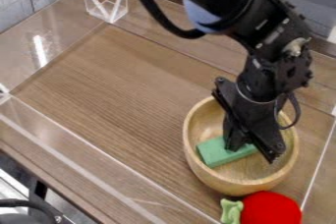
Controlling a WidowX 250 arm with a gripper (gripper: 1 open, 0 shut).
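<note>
A light wooden bowl (206, 177) sits at the right front of the table, with a green block (219, 153) lying inside it. My gripper (256, 144) reaches down from above into the bowl, over the right part of the block. The black fingers hide part of the block, and whether they are open or shut, or touch the block, cannot be made out from this view.
A red tomato-like object (272, 209) with a green piece (230, 212) lies just in front of the bowl. A clear plastic stand (108, 2) is at the back left. The wooden table (105, 90) is clear on the left and middle.
</note>
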